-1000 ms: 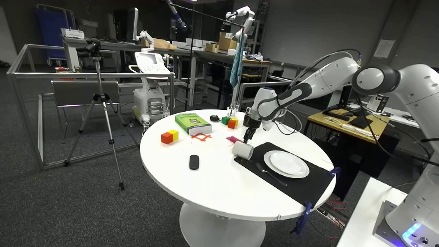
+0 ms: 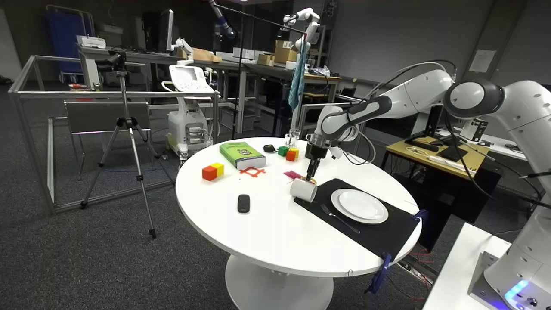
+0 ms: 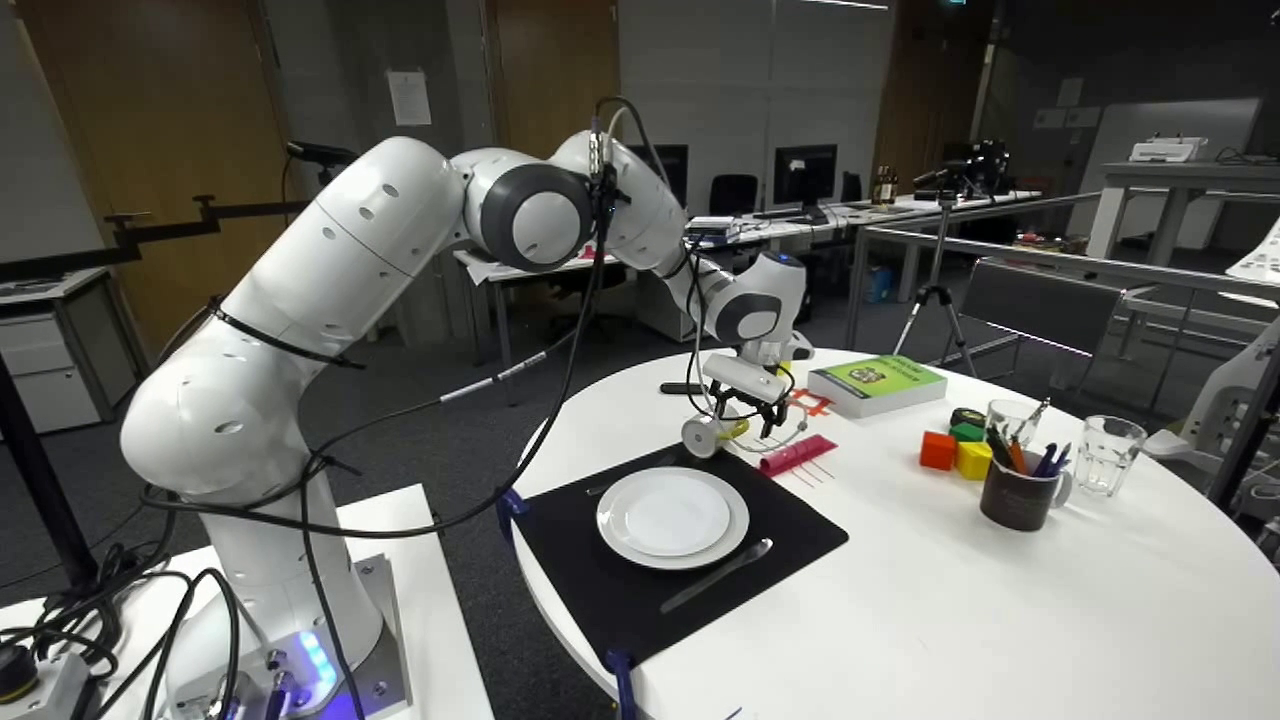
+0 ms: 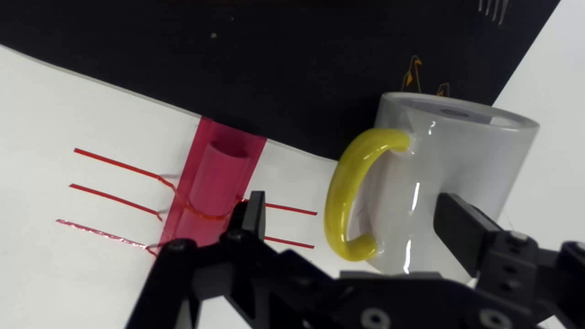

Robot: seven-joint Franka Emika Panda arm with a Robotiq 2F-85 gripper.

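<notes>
A white mug (image 4: 438,181) with a yellow handle (image 4: 341,203) lies on its side, partly over the placemat's edge. Its base faces the robot's side in exterior view 2, where the mug (image 3: 699,436) sits beyond the plate. My gripper is open above it in the wrist view. One finger (image 4: 459,230) overlaps the mug's body; the other finger (image 4: 255,214) is on the far side of the handle, over a pink piece. The handle lies between the fingers, but whether either touches the mug is unclear. From exterior view 1, the gripper (image 2: 312,175) points down at the mug.
A black placemat (image 2: 330,187) carries a white plate (image 2: 361,206), a fork (image 2: 338,217) and a knife (image 3: 716,576). The pink piece (image 4: 205,186) with red strips lies beside the mug. A green book (image 2: 242,155), coloured blocks and a pen cup (image 3: 1020,494) stand farther off. The table's left front is mostly clear.
My gripper has tilted more upright above the mug. The mug has shifted slightly left in exterior view 1, and its yellow handle now shows at its upper edge.
</notes>
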